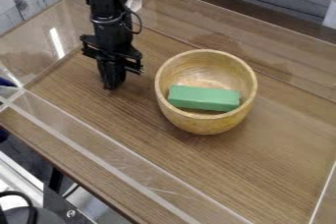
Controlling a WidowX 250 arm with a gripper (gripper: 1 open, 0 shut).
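Note:
The black robot arm [110, 22] reaches down from the top left of the view, with its gripper [112, 67] low over the wooden table, left of a wooden bowl [203, 125]. Its fingers are small and dark here; nothing shows clearly between them. A green block [203, 98] lies inside the bowl.
The wooden table [157, 174] is clear in front of the gripper and bowl and to the right. A black cable [20, 198] lies at the lower left edge. A pale wood-plank wall shows at the top left corner.

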